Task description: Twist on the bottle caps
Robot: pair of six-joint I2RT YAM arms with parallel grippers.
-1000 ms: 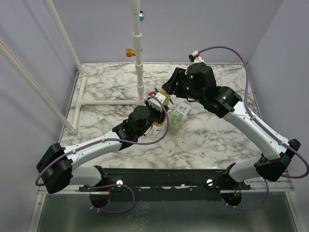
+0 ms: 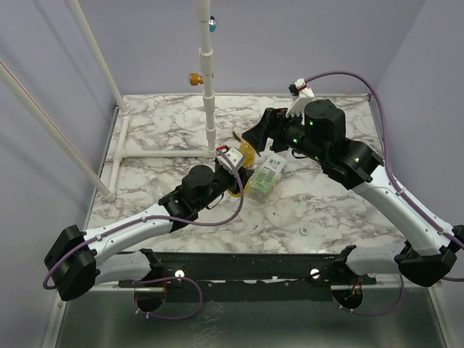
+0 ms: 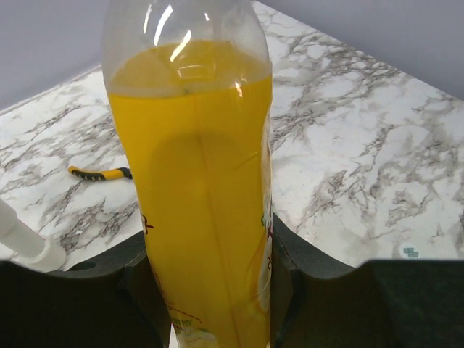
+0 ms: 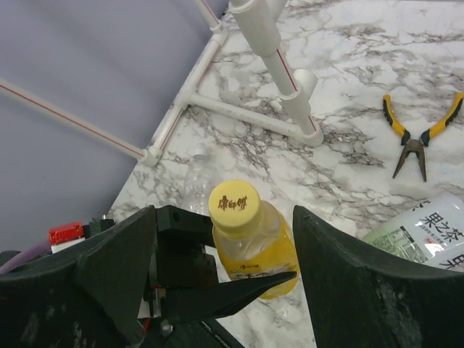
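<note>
A bottle of yellow drink is upright in my left gripper, which is shut on it, filling the left wrist view. In the right wrist view a yellow cap sits at the bottle's top; whether it is tight, I cannot tell. My right gripper is open, poised over that cap, with one finger to either side in its view. A labelled bottle lies on the marble table to the right, and a clear bottle is at the left.
Pliers lie at the back. A white pipe frame stands behind and left of the held bottle. The table's right part is mostly clear, with a small round item near the front.
My left gripper and its bottle have moved slightly toward the front left. My right arm has shifted slightly toward the front as well.
</note>
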